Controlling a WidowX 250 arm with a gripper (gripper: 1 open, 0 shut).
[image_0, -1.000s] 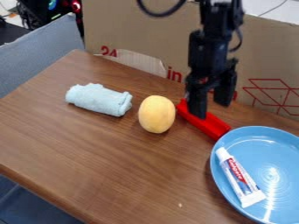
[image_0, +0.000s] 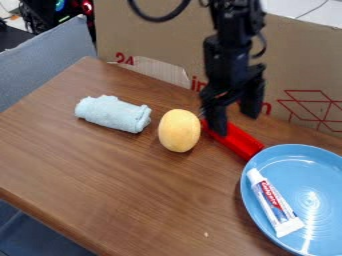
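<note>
My dark gripper (image_0: 230, 100) hangs open above the back of the table, over the far end of a long red object (image_0: 242, 141) that lies diagonally. Its fingertips are blurred against the background. A yellow oval object (image_0: 179, 131) rests just left of the red object. A rolled light-blue cloth (image_0: 114, 113) lies farther left. At the right, a blue plate (image_0: 322, 199) holds a white toothpaste tube (image_0: 273, 201) with red lettering.
A cardboard panel (image_0: 160, 45) stands along the back edge of the wooden table (image_0: 120, 185). The table's front left is clear. A grey surface borders it on the left.
The objects on the table look unmoved.
</note>
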